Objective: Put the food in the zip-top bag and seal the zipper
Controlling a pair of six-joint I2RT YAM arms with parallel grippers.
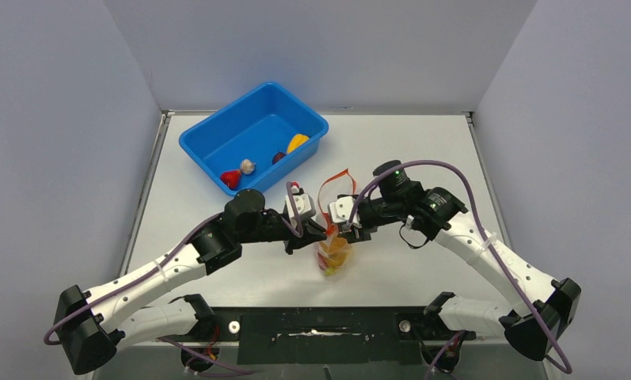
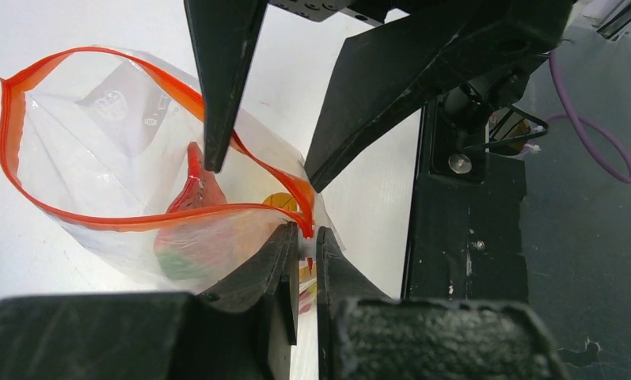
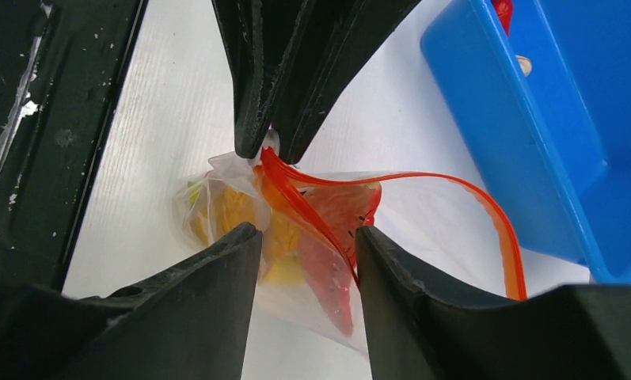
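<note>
The zip top bag [image 1: 334,255] stands mid-table with food inside, red and yellow pieces showing through it. In the left wrist view my left gripper is shut on the corner of the bag's orange zipper [image 2: 106,222]. The mouth of the bag gapes in a loop. My right gripper is part open over the zipper strip beside the left gripper, its fingertips either side of the orange band; whether it touches the band is unclear.
A blue bin [image 1: 217,127] at the back left holds a red pepper [image 1: 230,179], garlic [image 1: 248,166], an onion [image 1: 279,157] and a yellow item [image 1: 298,142]. The table's back right is clear.
</note>
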